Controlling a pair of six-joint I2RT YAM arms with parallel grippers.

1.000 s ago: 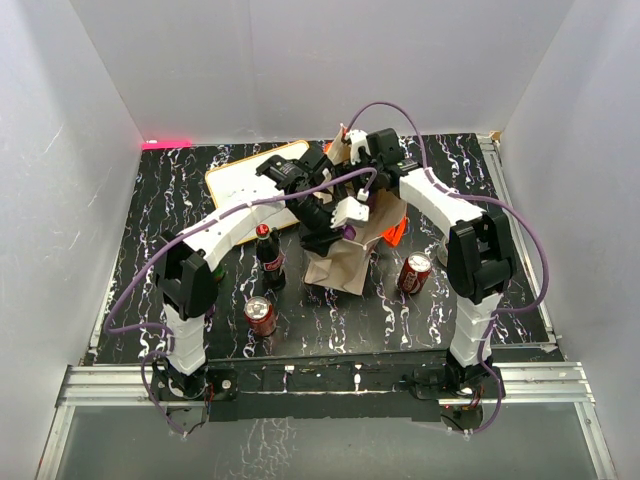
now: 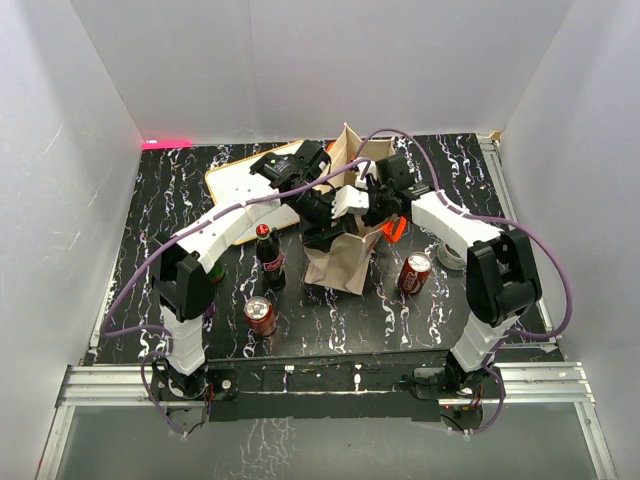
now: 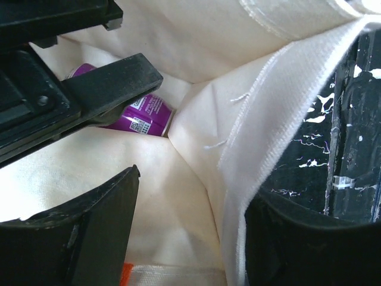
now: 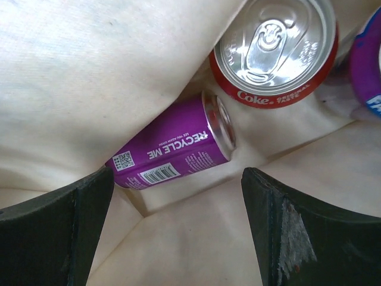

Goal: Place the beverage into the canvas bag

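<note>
Both grippers are over the canvas bag [image 2: 335, 265]. My left gripper [image 2: 330, 230] is at the bag's near left edge; in its wrist view the canvas wall runs down between its fingertips, and how far they are apart is partly hidden. My right gripper stands open inside the bag, nothing between its fingers. Below it a purple can [image 4: 161, 149] lies on its side, with an upright Coke can [image 4: 274, 59] and another purple can [image 4: 366, 77] beside it.
A dark Coke bottle [image 2: 270, 260] and a red can [image 2: 260, 315] stand left of the bag, another Coke can [image 2: 415, 272] right of it. A white board [image 2: 235, 185] lies behind the left arm; a tape roll [image 2: 450, 258] sits at right.
The right arm has moved toward the near side and a little right over the bag. The left gripper has shifted slightly at the bag's edge.
</note>
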